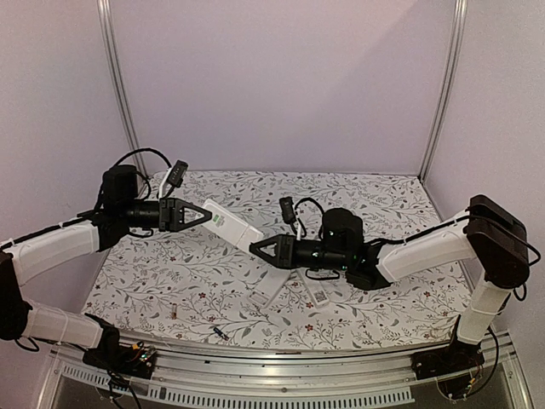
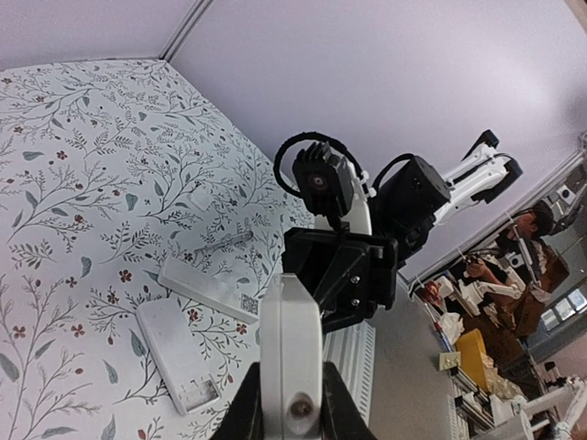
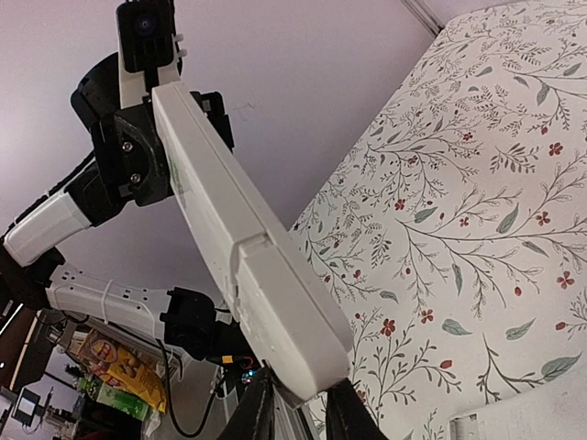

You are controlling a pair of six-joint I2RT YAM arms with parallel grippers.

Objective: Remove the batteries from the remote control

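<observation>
A white remote control (image 1: 230,225) hangs in the air, tilted, between both grippers. My left gripper (image 1: 206,216) is shut on its upper-left end. My right gripper (image 1: 256,250) is at the lower-right end, where the cover section (image 3: 289,321) shows a seam against the body; its fingers are at that end, and I cannot tell how far they are closed. In the left wrist view the remote (image 2: 289,348) is seen end-on. Two small batteries, one pale (image 1: 174,312) and one dark (image 1: 220,332), lie on the table's front left.
Two white flat pieces (image 2: 174,353) (image 2: 206,290) lie on the floral table (image 1: 358,196) below the right gripper. The back of the table is clear. Walls enclose the sides and back; a metal rail runs along the front.
</observation>
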